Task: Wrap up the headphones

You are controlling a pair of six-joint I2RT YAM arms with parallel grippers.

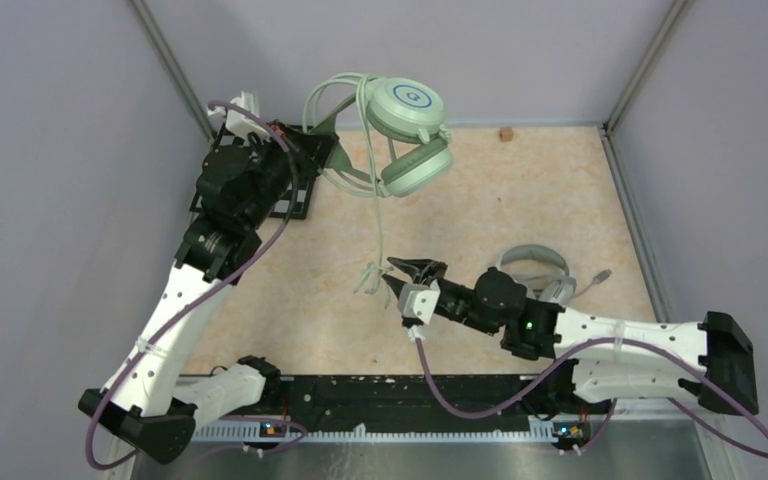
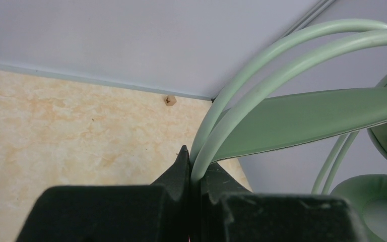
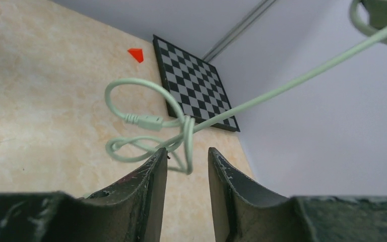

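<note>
Mint-green headphones (image 1: 408, 110) hang from my left gripper (image 1: 326, 150), which is shut on their headband (image 2: 307, 121) in the upper middle of the top view. Their cable (image 1: 378, 225) droops to a looped, knotted end with a plug (image 3: 148, 122). My right gripper (image 1: 400, 272) stands part open beside that knot, its fingertips just short of the loops in the right wrist view, with nothing clearly between them.
A grey pair of headphones (image 1: 532, 255) lies at the right, behind the right arm. A checkerboard (image 3: 191, 80) with a red piece (image 3: 136, 54) beside it and a small wooden block (image 1: 506, 133) are at the back. The centre of the table is clear.
</note>
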